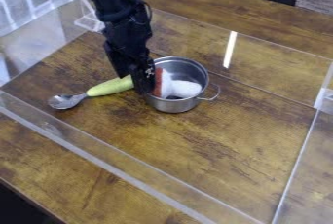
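Observation:
My black gripper (138, 76) hangs over the left rim of a steel pot (186, 101), just above a pale yellow-green vegetable-like object (109, 86); it is open, as far as the small view shows. Inside the pot lie a white object (181, 89) and a red one (158, 82), partly hidden by the gripper. A metal spoon (65, 101) lies on the wooden table (156, 160) left of the pale object.
The table is clear to the right of and in front of the pot. Clear panels or strips border the work area, and a dark slot runs along the back edge.

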